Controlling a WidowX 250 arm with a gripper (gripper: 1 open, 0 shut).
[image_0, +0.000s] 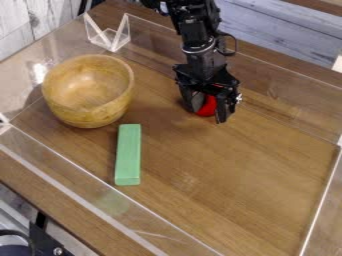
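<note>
My black gripper reaches down from the top of the view, open, around and over a red object on the wooden table, which it mostly hides. A small pale piece at the gripper's right is largely hidden too; whether the fingers touch either cannot be told.
A wooden bowl sits at the left. A green bar lies below it. A white wire-like shape is at the top left. The right and lower parts of the table are clear, within raised edges.
</note>
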